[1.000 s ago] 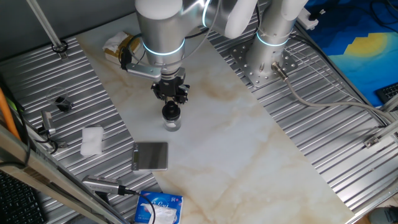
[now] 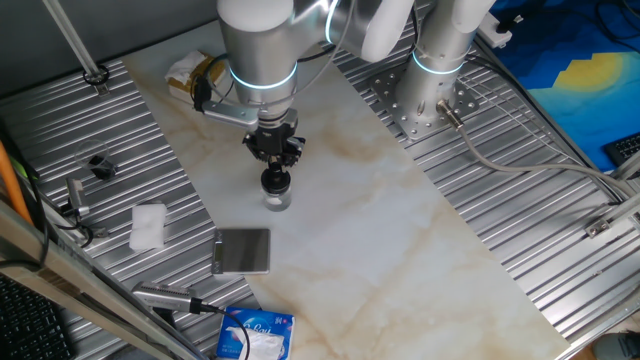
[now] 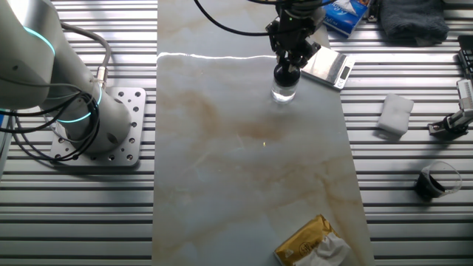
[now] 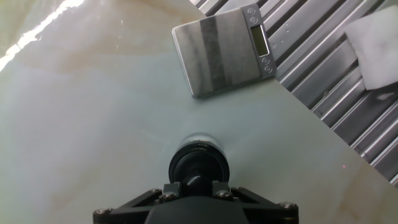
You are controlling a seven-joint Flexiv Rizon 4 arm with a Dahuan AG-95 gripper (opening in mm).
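Observation:
A small clear jar [image 3: 283, 95] with a black lid [image 2: 276, 182] stands upright on the marble-patterned board. My gripper is right above it, pointing down. In the wrist view the lid's round knob fills the gap between the fingertips, so the gripper looks shut on it. The jar's clear body mostly hides beneath the lid there. A flat silver scale [image 2: 241, 251] lies a short way from the jar, at the board's edge, with nothing on its plate.
Off the board lie a white pad [image 2: 148, 227] and a clear cup with dark contents [image 3: 431, 184]. A gold tissue pack [image 3: 309, 241] and a blue pack [image 2: 257, 334] sit at opposite ends. Much of the board [image 2: 400, 260] is bare.
The gripper has stayed in place at the lid. The jar, the scale and the other objects show no clear movement.

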